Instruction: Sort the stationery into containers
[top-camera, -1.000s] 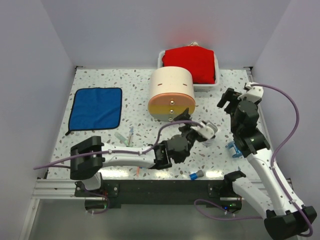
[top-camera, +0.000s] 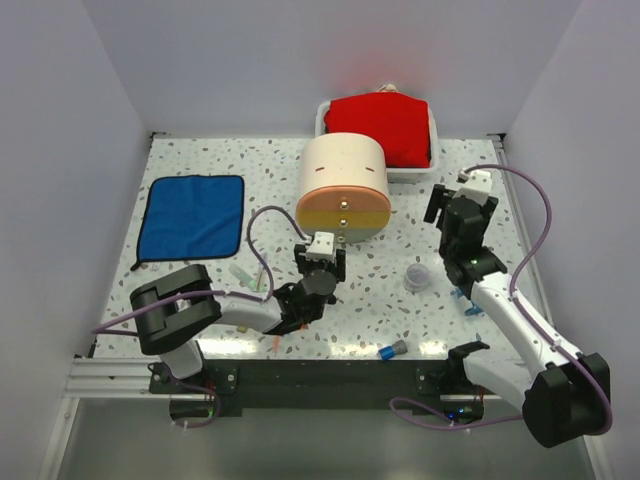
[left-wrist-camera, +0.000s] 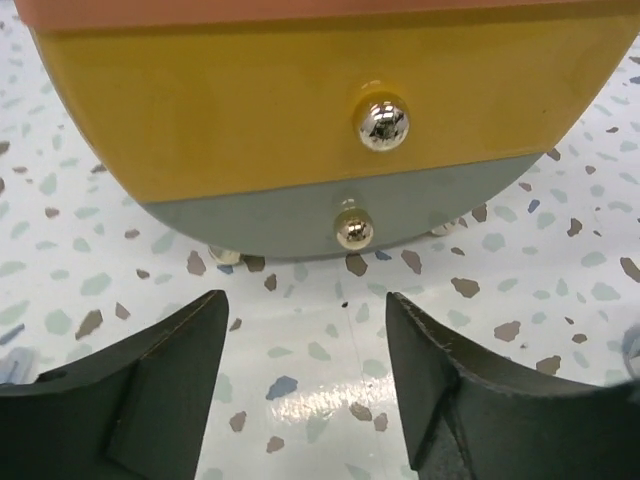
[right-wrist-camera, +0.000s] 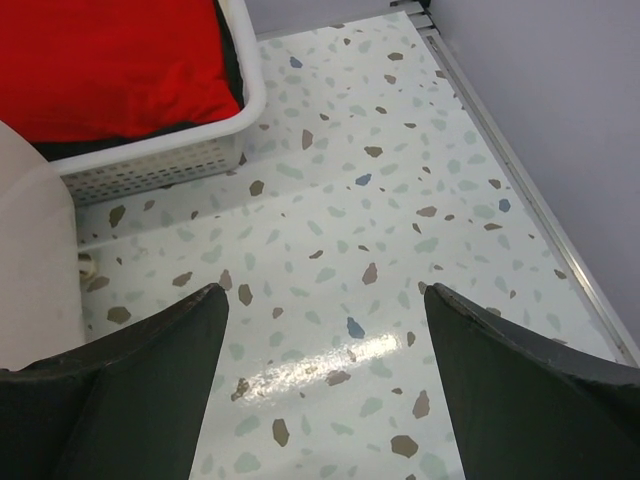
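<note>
In front of the rounded drawer box (top-camera: 345, 165) my left gripper (top-camera: 320, 262) points at its grey lower drawer. The left wrist view shows its gold knob (left-wrist-camera: 354, 229) ahead of the parted, empty fingers; the yellow drawer (left-wrist-camera: 250, 110) above is shut. At the right of the table, my right gripper (top-camera: 459, 205) hangs with fingers apart over bare tabletop, nothing between them. A blue-capped grey item (top-camera: 393, 350) lies near the front edge. Several thin pens or sticks (top-camera: 262, 275) lie around the left arm, partly hidden by it. Under the right arm shows a blue object (top-camera: 468, 303).
A white basket (right-wrist-camera: 150, 165) with red cloth stands behind the drawer box. The blue mat (top-camera: 192, 217) lies at the left. A clear round container (top-camera: 417, 278) sits between the arms. Tabletop at the back right is bare.
My left gripper has moved left from beside the clear container and turned to face the drawer box. The right gripper has shifted slightly left, its arm covering more of the blue object.
</note>
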